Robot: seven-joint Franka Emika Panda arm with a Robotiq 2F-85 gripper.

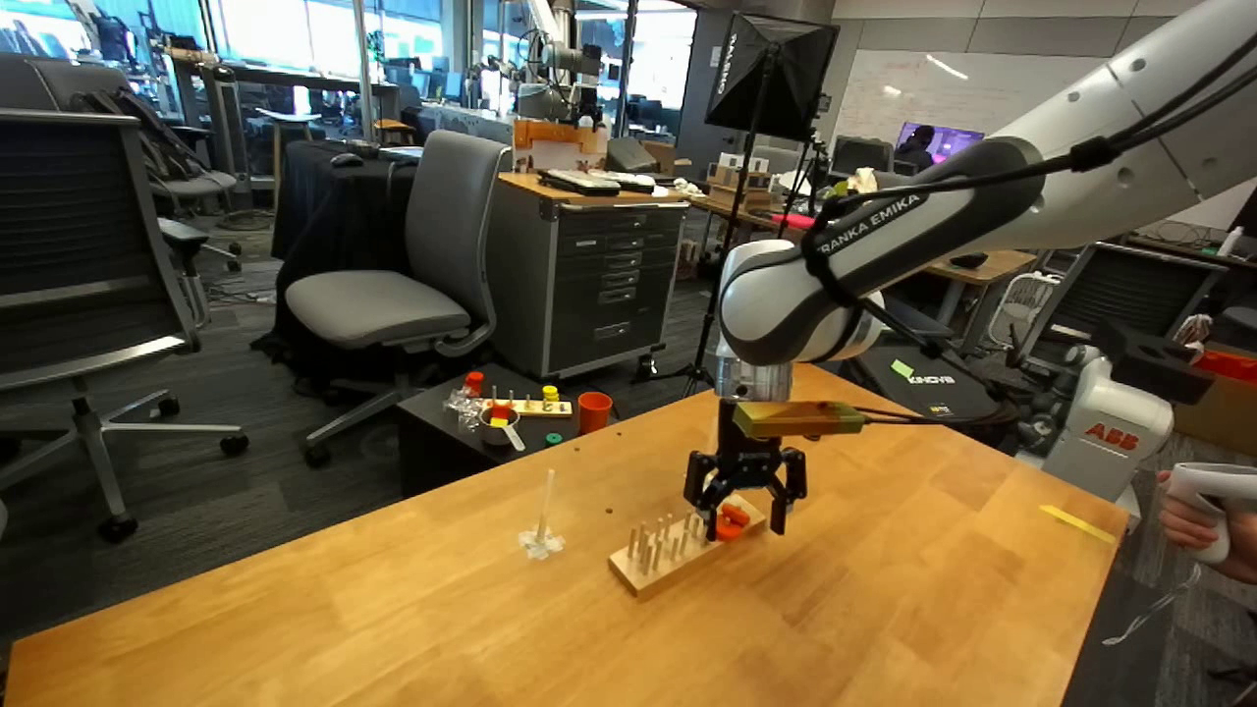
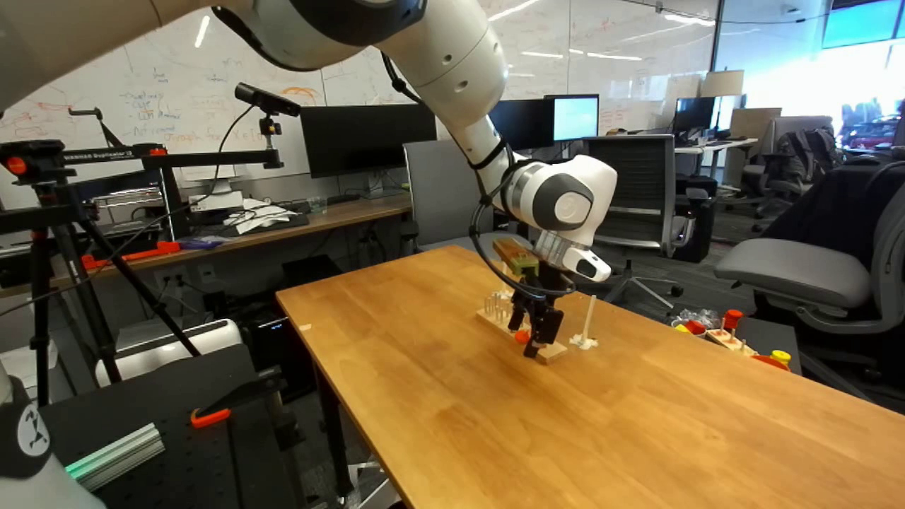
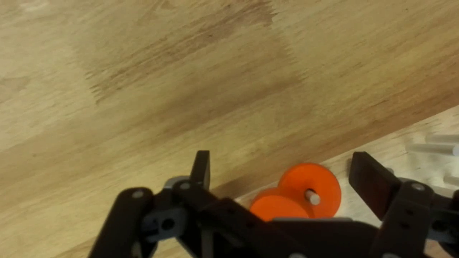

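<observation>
A light wooden pegboard [image 1: 660, 571] with several upright pegs lies on the table. At its end, in the wrist view, an orange disc [image 3: 329, 182] has a peg through its hole. A second orange disc [image 3: 277, 208] overlaps it off to one side, with no peg visible through it; its lower part is hidden by the gripper. My gripper [image 1: 744, 523] points down over this end of the board. Its fingers stand wide apart, one finger on either side of the discs, holding nothing.
Two tall pegs [image 1: 544, 509] on whitish bases stand apart from the board. On the low black side table are an orange cup [image 1: 594, 411] and a small pegboard [image 1: 532, 407]. Most of the wooden tabletop [image 1: 424, 625] is clear.
</observation>
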